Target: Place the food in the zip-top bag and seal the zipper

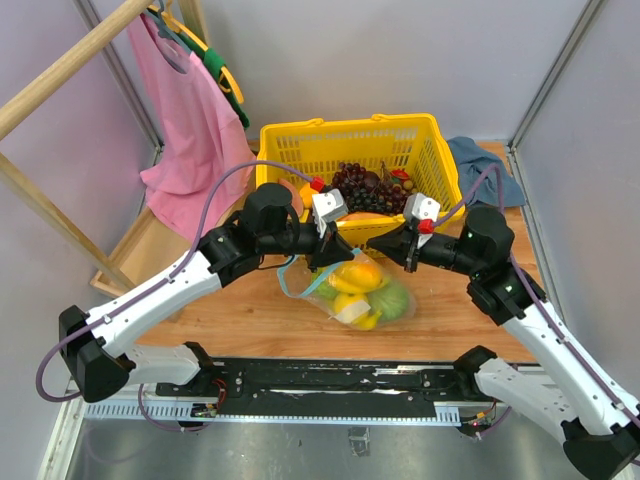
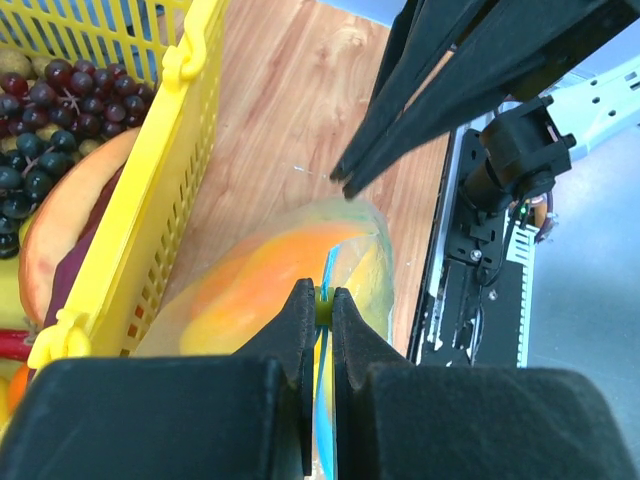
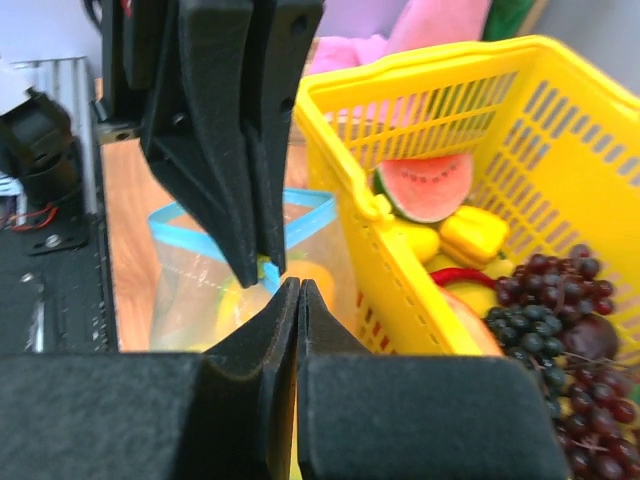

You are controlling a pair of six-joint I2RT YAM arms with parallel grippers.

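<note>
The zip top bag lies on the wooden table holding yellow and green food, with a blue zipper strip along its top. My left gripper is shut on that zipper, with a small yellow-green piece between its fingertips. My right gripper is shut with nothing visible between its fingers, just to the right of the left gripper and apart from it, above the bag. In the right wrist view the left gripper grips the strip near the front of the bag's mouth.
The yellow basket with grapes, melon, peppers and other food stands directly behind the bag. A blue cloth lies at the back right, and a pink garment hangs at the left. The table front is edged by a dark rail.
</note>
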